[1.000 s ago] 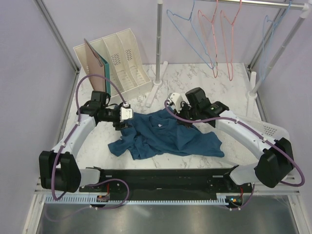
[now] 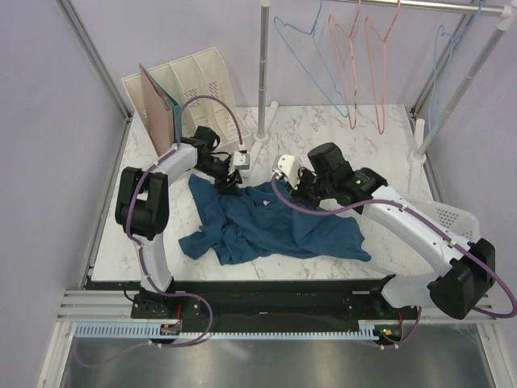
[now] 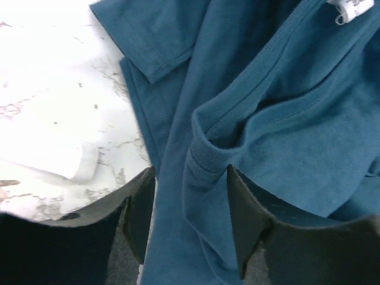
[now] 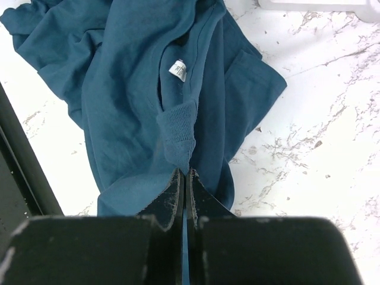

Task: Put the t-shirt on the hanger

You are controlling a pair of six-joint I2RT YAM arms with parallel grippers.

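The dark teal t-shirt (image 2: pixel 266 226) lies crumpled on the white marble table, also filling most of the left wrist view (image 3: pixel 279 154). My left gripper is part open over the shirt's left end, a folded hem between and just beyond its fingertips. My right gripper is shut at the ribbed band of the shirt (image 4: pixel 177 133); whether fabric is pinched between its fingertips is hard to tell. Blue (image 2: pixel 311 56) and pink (image 2: pixel 380 65) hangers hang from the rail above.
A cream tray holder (image 2: pixel 214 97) with folders stands at the back left. Rack poles (image 2: pixel 263 65) and their feet stand behind the shirt. A white mesh basket (image 2: pixel 452 222) is at the right, beneath the right arm.
My left arm has moved right and inward over the shirt, away from the left side. The right arm has shifted slightly, staying over the shirt's middle.
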